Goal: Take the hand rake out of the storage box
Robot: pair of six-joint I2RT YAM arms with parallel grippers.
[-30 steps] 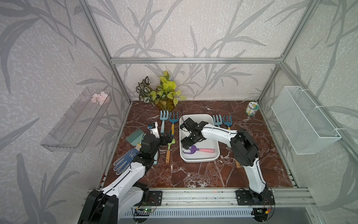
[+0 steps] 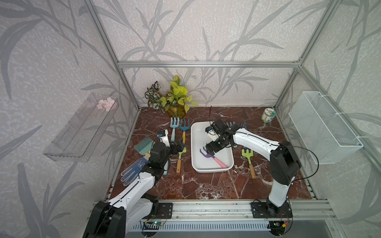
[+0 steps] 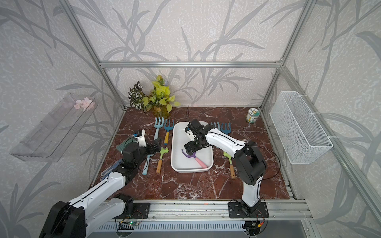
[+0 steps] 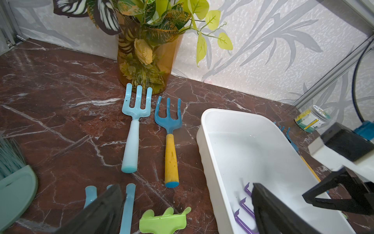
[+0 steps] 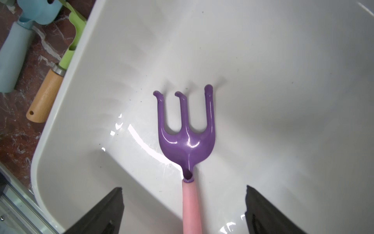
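Note:
A purple hand rake with a pink handle (image 5: pixel 190 206) lies diagonally in the white storage box (image 2: pixel 208 168), its tines toward the back left. My right gripper is open over the rake, one fingertip either side of the handle in the right wrist view; contact cannot be confirmed. My left gripper hangs open left of the box, above the tools lying there, with nothing between its fingers.
Rakes (image 4: pixel 171 159) and small tools surround the box on both sides. A vase of plants (image 2: pixel 176 109) stands at the back, a can (image 2: pixel 268 115) at the back right. Baskets (image 2: pixel 325 130) hang on the side walls.
My right gripper has moved right and slightly back within the box area. The rake has turned from nearly horizontal to diagonal. The left arm has not moved.

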